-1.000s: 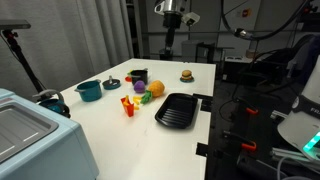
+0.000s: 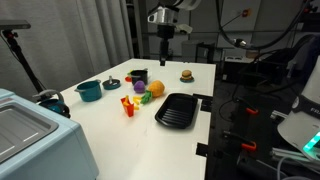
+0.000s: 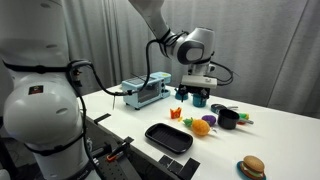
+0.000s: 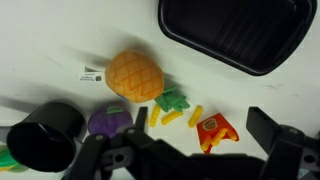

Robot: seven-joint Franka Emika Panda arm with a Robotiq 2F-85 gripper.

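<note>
High over the far part of the table, my gripper (image 2: 164, 57) hangs clear of everything, fingers apart. Between its fingers in the wrist view there is only open space, with the scene below showing through. Down there lie an orange, pineapple-textured toy (image 4: 135, 75), a green leafy piece (image 4: 173, 101), yellow sticks (image 4: 168, 118), a red carton of fries (image 4: 214, 130) and a purple round toy (image 4: 109, 121). A black rectangular tray (image 2: 178, 111) rests on the white table to the right of the toys, empty.
A black pot (image 3: 229, 119) stands behind the toys. A toy burger (image 3: 252, 167) sits apart near the table's edge. Farther along are a teal pot (image 2: 90, 92), a small pan (image 2: 111, 82) and a pale blue toaster oven (image 2: 40, 150). Bare table surrounds the tray.
My gripper has come down slightly and shifted a little left in exterior view 1. The objects on the table have not moved.
</note>
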